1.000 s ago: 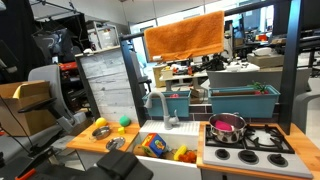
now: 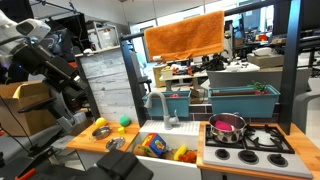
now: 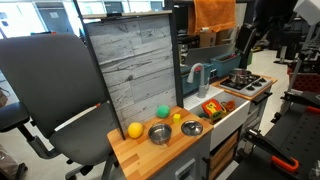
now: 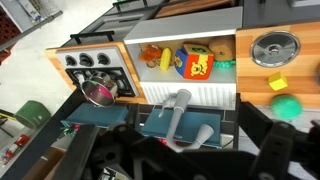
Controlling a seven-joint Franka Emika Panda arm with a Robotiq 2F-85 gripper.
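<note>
My gripper shows along the bottom of the wrist view, with dark fingers to left and right. They stand apart, so it is open, and nothing is visible between them but the scene below. The view looks down on the sink [image 4: 148, 92], where a colourful toy block [image 4: 193, 63] lies among yellow and orange toy pieces. Nearer the fingers is the faucet [image 4: 178, 115]. A pot [image 2: 227, 127] sits on the stove [image 2: 250, 150]. Left of the sink are a green ball [image 3: 162, 111], a small yellow block [image 3: 177, 118], a lemon [image 3: 135, 130] and metal bowls [image 3: 160, 133].
A tall grey panel [image 3: 140, 70] stands at the counter's back left. An orange towel [image 2: 185, 37] hangs from a dark bar above the sink. Blue bins [image 2: 244, 104] line the back. Bare wooden counter [image 3: 150, 158] lies in front of the bowls.
The arm has come down and inward from the upper left of exterior view 1, and its gripper now hangs lower and farther right. The counter objects have not visibly moved.
</note>
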